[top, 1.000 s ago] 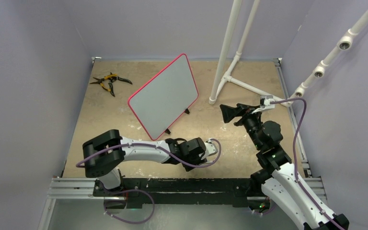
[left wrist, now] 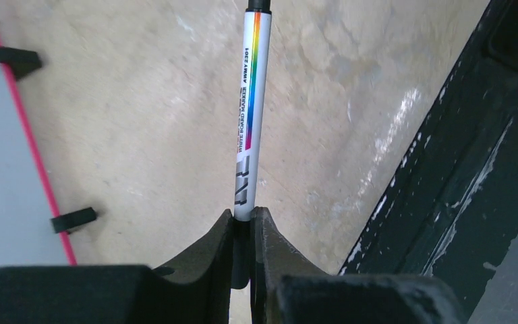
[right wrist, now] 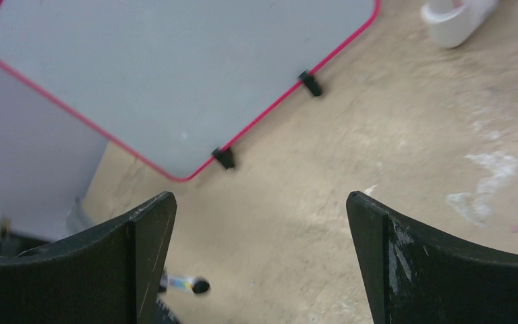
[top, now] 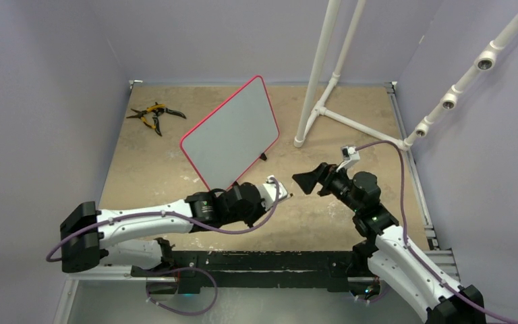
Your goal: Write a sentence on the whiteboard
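Note:
A white whiteboard marker [left wrist: 249, 101] with a rainbow stripe and black ends is held in my left gripper, shut on its lower end, above the floor of the workspace. The whiteboard [top: 229, 131], edged in red on small black feet, stands behind that gripper in the top view. My right gripper is open with nothing between its fingers, facing the board from the right; in the right wrist view the marker's end shows blurred at lower left.
Pliers [top: 155, 116] lie at the back left. A white pipe frame [top: 357, 127] stands at the back right, behind the right arm. Bare floor [top: 141, 169] lies left of the board. A dark edge strip [top: 276, 266] runs along the front.
My left arm has risen and shifted left, carrying the marker up from the front floor area. The right arm has moved left and toward the front, closer to the left gripper.

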